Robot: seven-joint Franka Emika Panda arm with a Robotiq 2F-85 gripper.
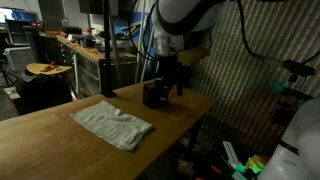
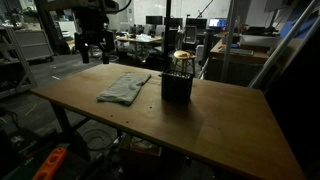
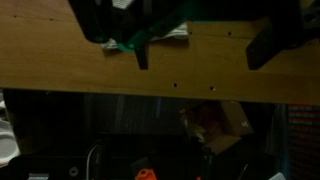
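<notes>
My gripper is open above the table's edge, with empty space between its dark fingers. In exterior view 2 the gripper (image 2: pixel 94 50) hangs well above the table's left end. A light, flat cloth (image 1: pixel 112 124) lies spread on the wooden table (image 1: pixel 60 145); the same grey-looking cloth (image 2: pixel 124 87) is somewhat wrinkled. Part of the cloth (image 3: pixel 178 33) shows in the wrist view, near the left finger and partly hidden by the gripper. A black box-like holder (image 2: pixel 177 87) stands upright on the table, apart from the cloth.
Bare tabletop (image 2: pixel 225 120) spreads to the right of the holder. Beneath the table edge, an open cardboard box (image 3: pixel 215 124) sits low down. Desks, monitors and a stool (image 2: pixel 185 58) are in the background.
</notes>
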